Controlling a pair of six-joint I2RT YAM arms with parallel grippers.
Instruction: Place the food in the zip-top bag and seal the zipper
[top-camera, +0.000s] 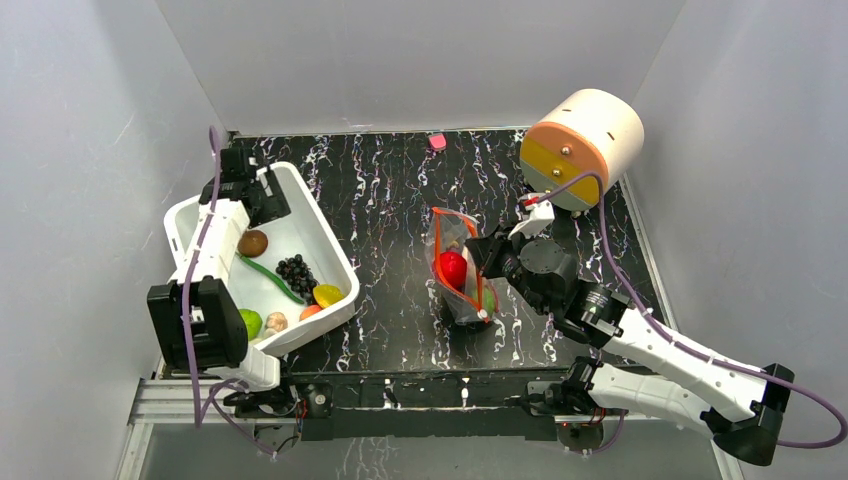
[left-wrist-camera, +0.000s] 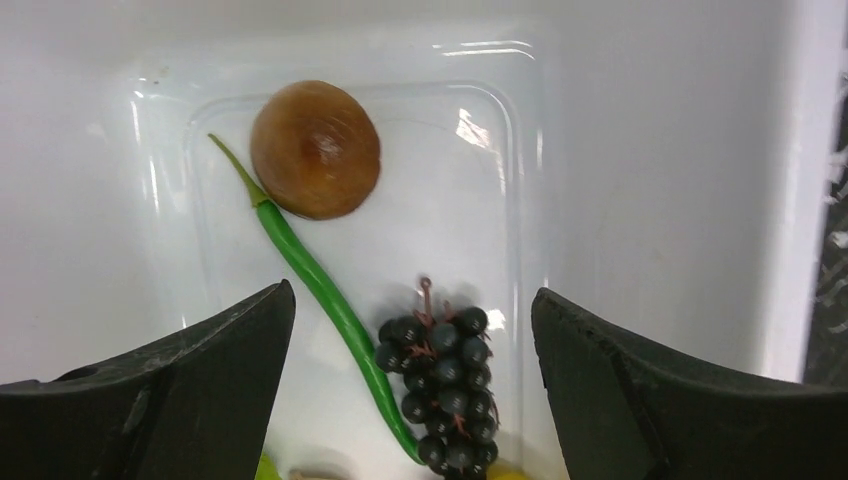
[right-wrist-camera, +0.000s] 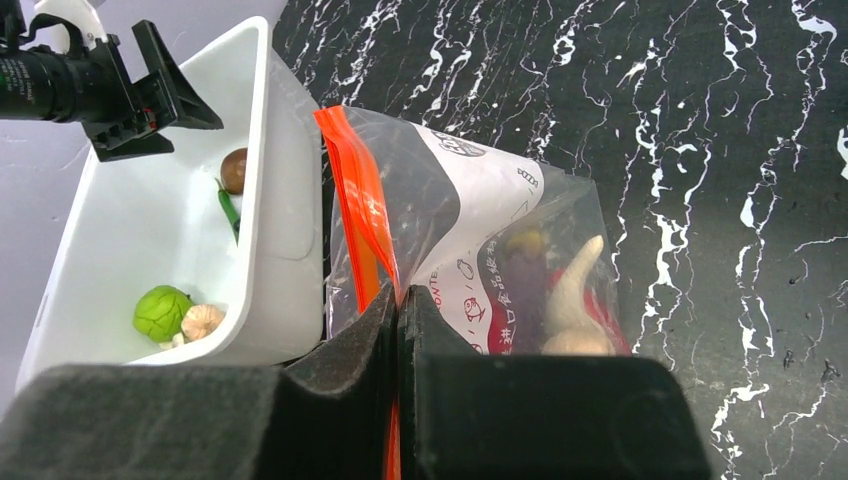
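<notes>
Clear with an orange zip edge, the bag (right-wrist-camera: 500, 160) stands open on the table with food inside, among it a red item (top-camera: 453, 268). My right gripper is shut on the bag's orange-edged rim. Over the white bin (top-camera: 325, 240) hangs my left gripper, open and empty, its fingertips well apart. Below it in the left wrist view lie a brown round food (left-wrist-camera: 316, 150), a green chili (left-wrist-camera: 318, 285) and dark grapes (left-wrist-camera: 447, 385). A green vegetable (right-wrist-camera: 162, 313) and a garlic-like bulb (right-wrist-camera: 203, 321) sit at the bin's near end.
A yellow food (top-camera: 327, 295) and an orange one (top-camera: 310, 312) lie by the bin's right wall. A cream and orange cylinder (top-camera: 600, 135) stands at the back right, a pink block (top-camera: 437, 142) at the back. Bare table separates bin and bag.
</notes>
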